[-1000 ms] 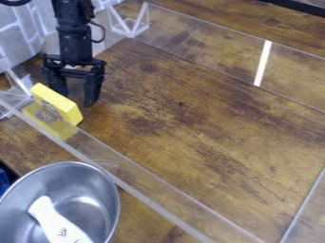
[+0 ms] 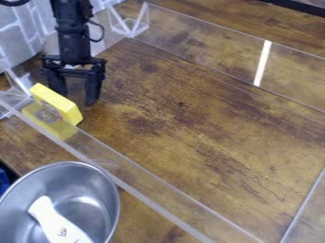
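Observation:
My black gripper (image 2: pixel 74 84) hangs at the upper left of the camera view, low over the wooden floor, its fingers apart with nothing seen between them. A yellow block (image 2: pixel 59 102) leans at a tilt just in front of it and below it, by the clear plastic wall at the left side of the enclosure.
A steel bowl (image 2: pixel 95 204) with a white utensil (image 2: pixel 56 220) in it stands outside the clear wall at the lower left. A dark blue object (image 2: pixel 7 176) shows at the left edge. The middle and right of the enclosed wooden floor (image 2: pixel 191 114) are clear.

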